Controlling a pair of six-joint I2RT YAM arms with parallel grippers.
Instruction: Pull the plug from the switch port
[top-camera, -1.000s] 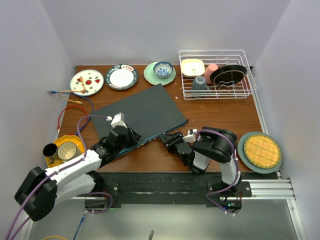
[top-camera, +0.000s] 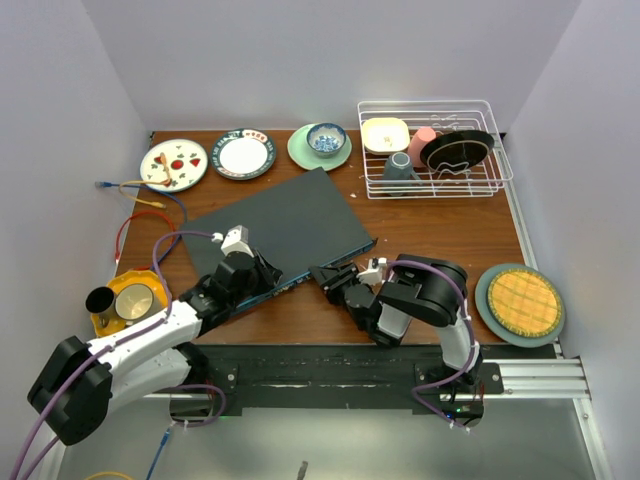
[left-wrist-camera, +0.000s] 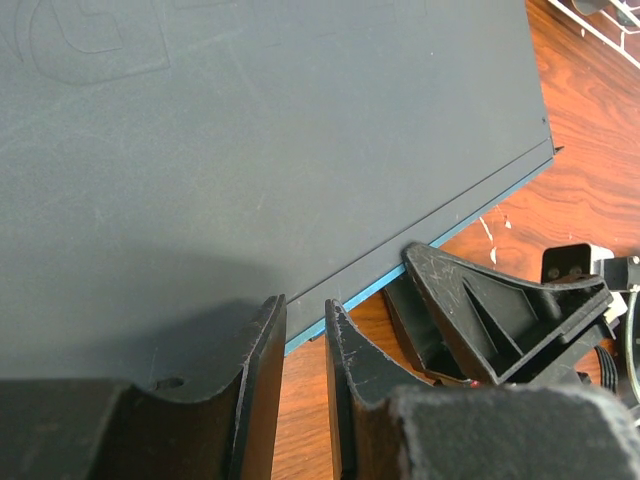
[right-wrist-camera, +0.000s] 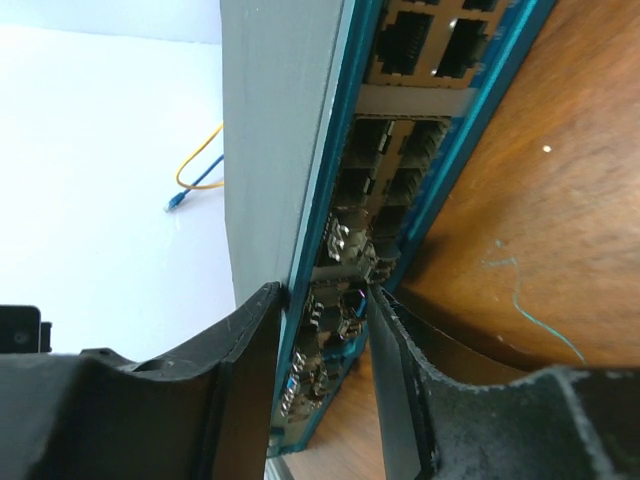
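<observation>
The dark grey switch (top-camera: 275, 220) lies diagonally on the wooden table, its port face (right-wrist-camera: 420, 40) turned toward the front right. My left gripper is over the switch's front edge, its fingers close together; what is between them is not clearly visible. My right gripper is at the port row, its fingertips slightly apart against the switch's edge and ports. No plug sits between them. In the left wrist view the right gripper's finger (left-wrist-camera: 480, 320) touches the switch's blue edge.
Loose cables (top-camera: 120, 235) lie at the left, by a yellow tray (top-camera: 150, 285) with cups. Plates and a bowl (top-camera: 326, 139) line the back, a dish rack (top-camera: 435, 188) stands back right, and a plate (top-camera: 525, 300) lies at the right.
My right gripper and arm have shifted slightly to the left along the switch's front. The left arm and the switch look unchanged.
</observation>
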